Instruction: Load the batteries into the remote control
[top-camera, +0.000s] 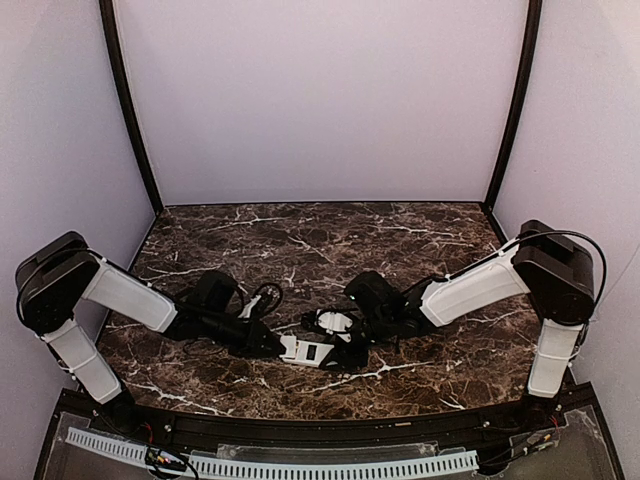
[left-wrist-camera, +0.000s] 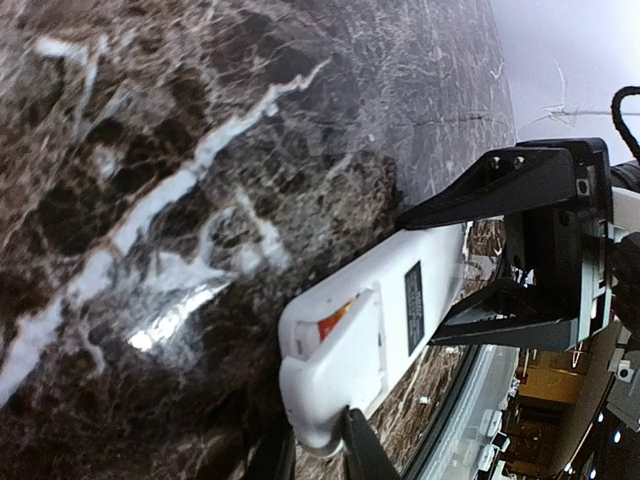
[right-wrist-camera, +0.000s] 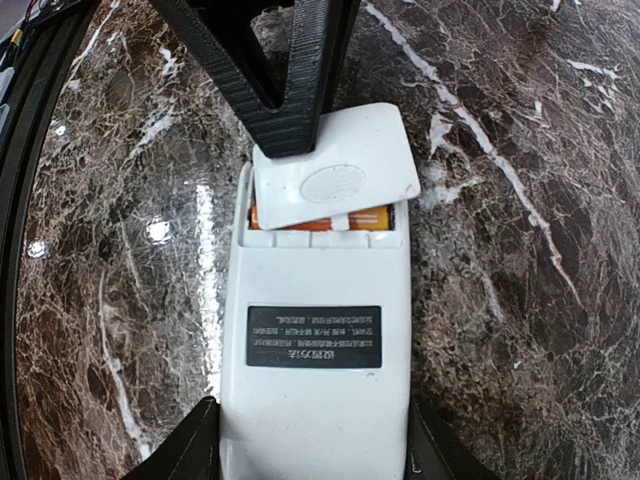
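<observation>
The white remote control lies back-up near the front of the table, my right gripper shut on its lower end; in the left wrist view that gripper holds it from the far side. Its battery cover (right-wrist-camera: 335, 165) sits loose and askew over the compartment, where an orange battery (right-wrist-camera: 365, 219) shows along the gap. My left gripper (top-camera: 280, 350) is at the compartment end, a black fingertip pressing on the cover in the right wrist view; how far its fingers stand apart is unclear.
The dark marble table (top-camera: 320, 240) is clear behind both arms. A black frame edge (top-camera: 330, 423) runs along the front, close to the remote. Pale walls enclose the back and sides.
</observation>
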